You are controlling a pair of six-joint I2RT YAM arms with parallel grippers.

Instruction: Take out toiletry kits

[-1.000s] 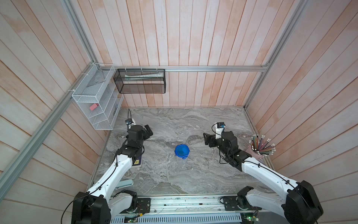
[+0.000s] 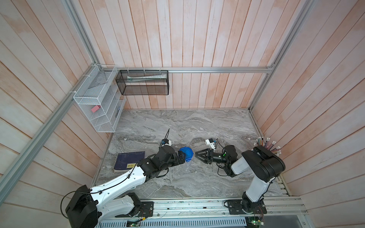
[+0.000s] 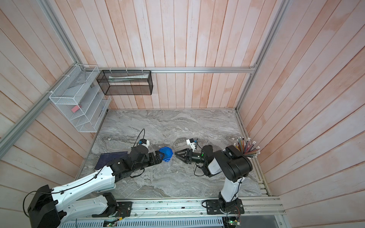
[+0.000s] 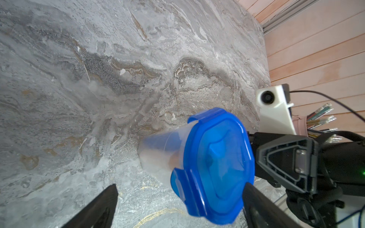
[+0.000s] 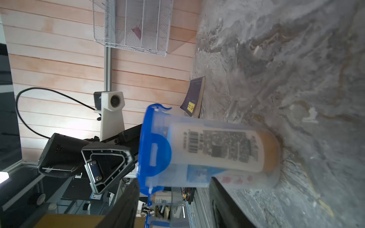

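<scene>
A clear, tall container (image 5: 213,152) with a blue lid (image 4: 218,152) stands upright at the middle of the table; a barcode label and pale contents show through its wall. My left gripper (image 2: 181,157) is at the lid's left side, overlapping its edge in the top left view. Its fingers (image 4: 97,209) are spread wide, and whether they touch the container cannot be seen. On the other side my right gripper (image 2: 200,155) points at the container from a small distance, its fingers (image 5: 224,207) apart with nothing held.
A dark blue book (image 2: 129,160) lies left, beside the left arm. Brushes or pens (image 2: 268,146) stand at the right edge, close to the right arm. White wire shelves (image 2: 95,100) and a black mesh basket (image 2: 142,82) hang behind. The table's back is clear.
Both grippers have come in toward the container from either side, the left one farthest, and the right one has turned and opened. The right arm's elbow has swung inward. The container stands where it was.
</scene>
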